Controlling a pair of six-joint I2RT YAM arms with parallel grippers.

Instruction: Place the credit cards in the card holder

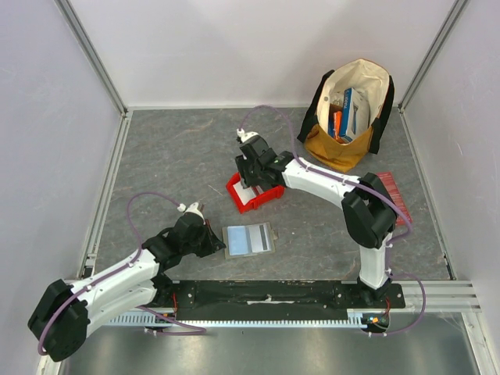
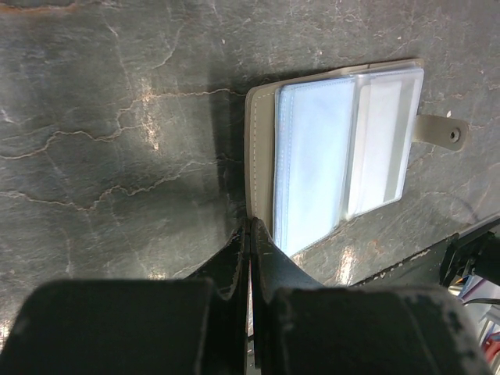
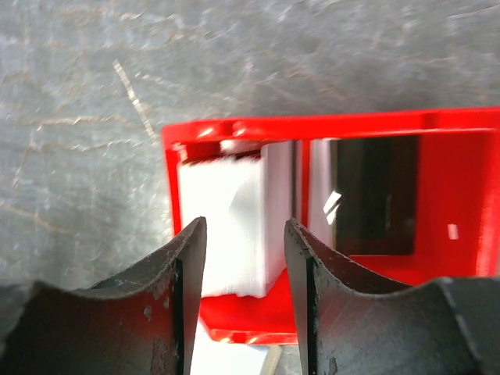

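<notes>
The card holder (image 2: 262,148), grey-beige with clear sleeves and a snap strap, lies spread flat on the table. My left gripper is shut at its near left edge, with nothing seen between the fingers. A red divided box (image 3: 359,125) holds a white card-like stack (image 3: 226,211) in its left compartment and a dark flat piece (image 3: 383,195) in the right one. Above the left compartment, my right gripper stands open, its fingertips apart over the white stack. Whether the fingers touch the stack I cannot tell.
A tan and black bag (image 1: 340,148) with books stands at the back right. On the right side lies a red book (image 1: 394,199), partly behind the right arm. Bare table (image 1: 172,148) stretches left of the red box.
</notes>
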